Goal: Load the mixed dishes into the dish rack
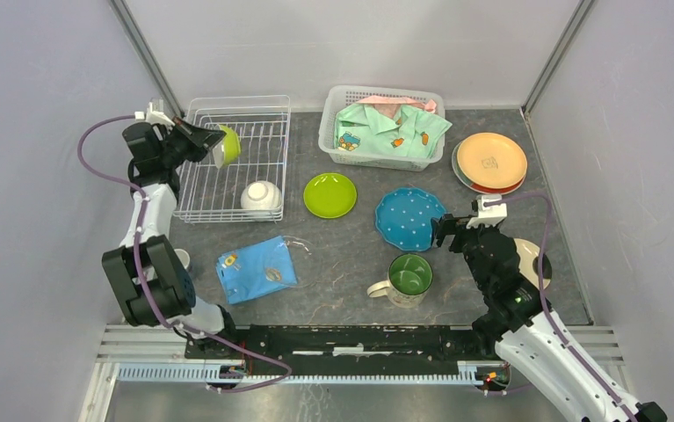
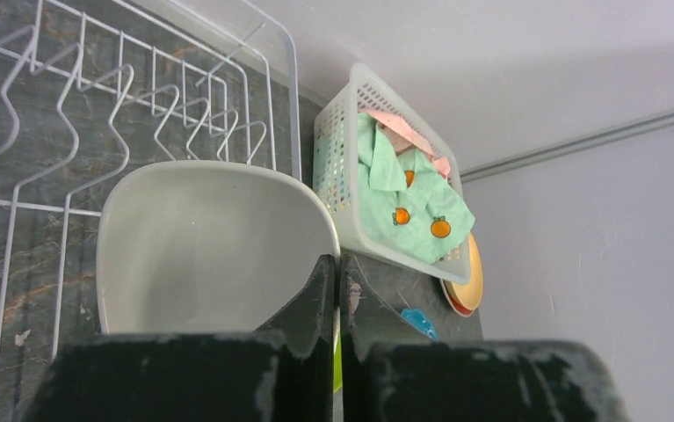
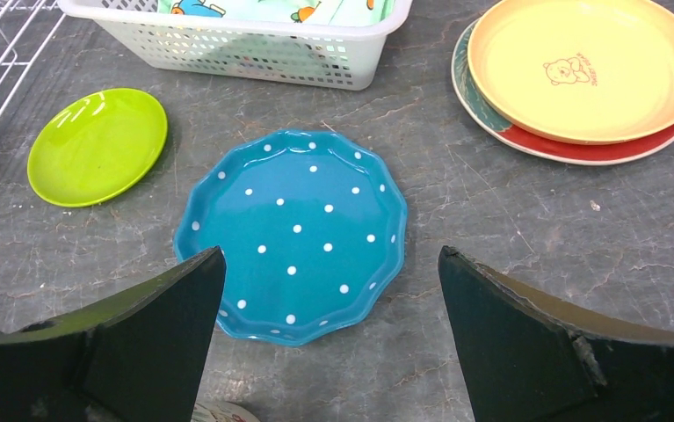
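My left gripper is shut on the rim of a green-and-white bowl, held tilted over the dish rack; in the left wrist view its white inside faces up beside the wire prongs. A white bowl sits upside down at the rack's front right. A lime plate, a blue dotted plate, a mug and stacked plates lie on the counter. My right gripper stands open above the counter by the blue plate, empty.
A plastic basket of cloths stands at the back. A blue bag lies before the rack. A cream dish is partly behind the right arm, and a small white item beside the left arm.
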